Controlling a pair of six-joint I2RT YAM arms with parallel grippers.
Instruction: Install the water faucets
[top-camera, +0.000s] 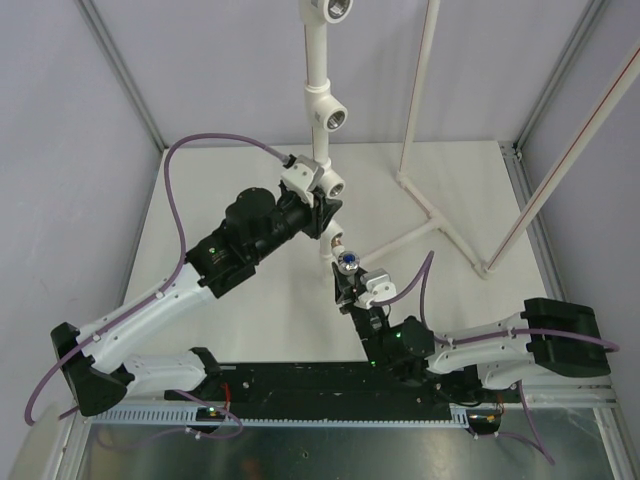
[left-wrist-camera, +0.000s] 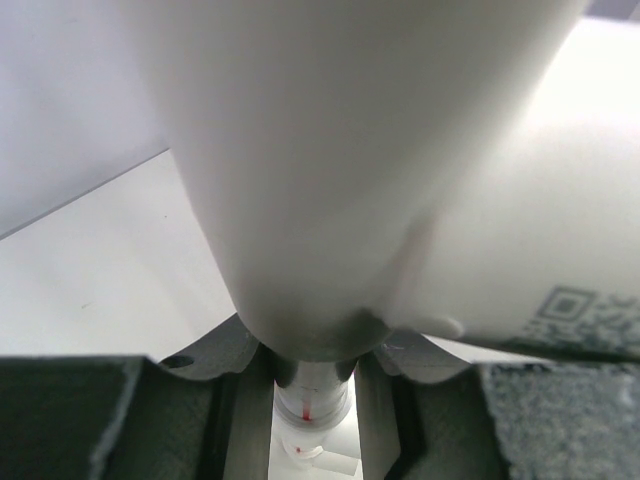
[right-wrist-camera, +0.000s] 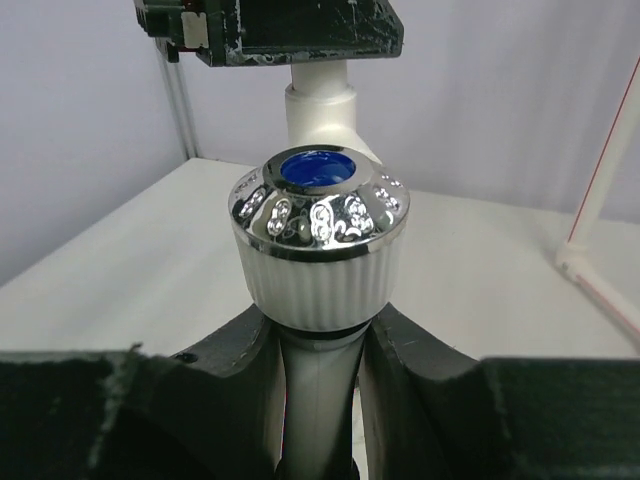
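Observation:
My right gripper (top-camera: 345, 292) is shut on a faucet (right-wrist-camera: 318, 250) with a ribbed white collar, chrome ring and blue cap. In the top view the blue-capped faucet (top-camera: 348, 262) is close in front of a low side outlet (top-camera: 336, 231) on the upright white pipe (top-camera: 316, 55). A small brass-coloured spot shows between them; whether they touch is unclear. Higher on that pipe, my left gripper (top-camera: 326, 212) is shut around it. In the left wrist view the pipe (left-wrist-camera: 310, 190) fills the middle, its narrower part between the fingers.
Above the left gripper, more side outlets (top-camera: 327, 112) open toward the right. A second white pipe frame (top-camera: 440, 220) stands at the right of the white table. Both arms are close together around the upright pipe.

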